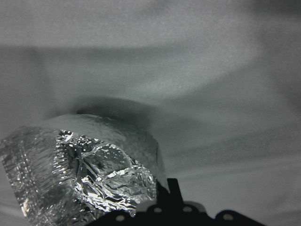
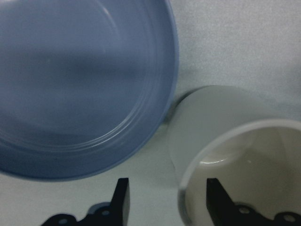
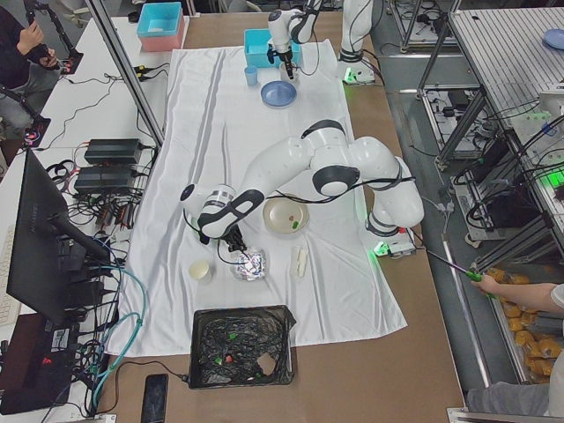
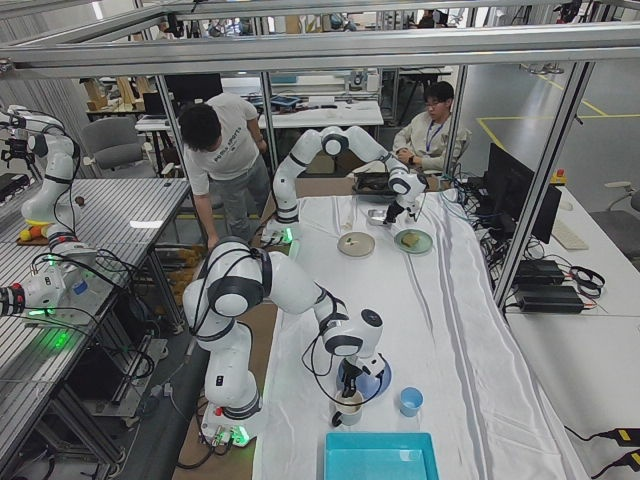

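Observation:
A crumpled foil packet [image 1: 103,174] lies on the white cloth, with my left gripper [image 3: 236,242] down at its edge; in the left wrist view the black fingers meet its side, but whether they are shut on it is unclear. My right gripper is open over a white cup [image 2: 221,108], one finger outside it and the other over its inside, at the rim. The cup stands beside a blue plate [image 2: 80,80].
A beige plate [image 3: 285,226], a green plate [image 4: 413,232], a pale cup [image 3: 200,271] and a black lined bin [image 3: 203,344] are near my left arm. A blue cup [image 4: 410,402] and turquoise bin [image 4: 378,440] are near my right.

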